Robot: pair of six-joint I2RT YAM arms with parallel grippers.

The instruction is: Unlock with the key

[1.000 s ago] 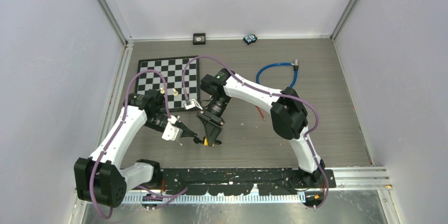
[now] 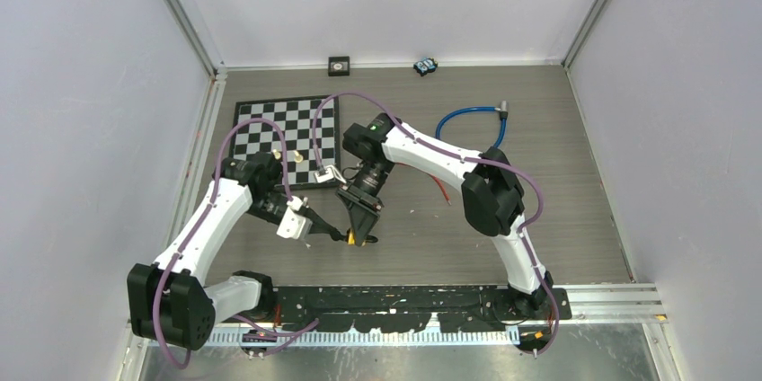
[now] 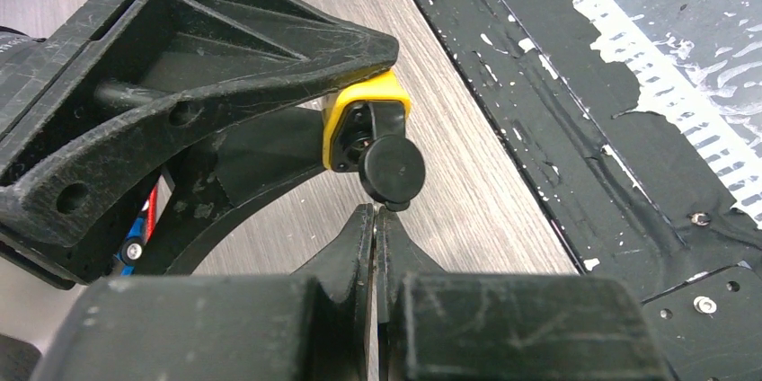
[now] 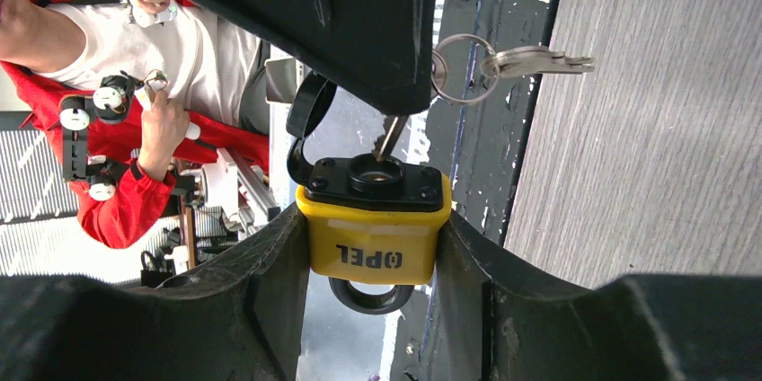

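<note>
My right gripper is shut on a yellow padlock, one finger on each side of it. The padlock's round keyhole faces my left gripper, and its black cap is swung open to one side. From the left gripper's fingertips a key sticks out, pinched between them. Its tip is at the keyhole's rim; whether it is inside I cannot tell. A ring with further keys hangs beside that gripper. The shut left gripper points at the padlock.
A chessboard lies at the back left, with small pale pieces near its front. A blue cable and a red cable rest farther right. Clear tabletop spreads to the right. Both arms meet near the table's front edge.
Compared with a second ago, the right gripper and padlock have shifted slightly, with the padlock still held. The left arm has barely moved.
</note>
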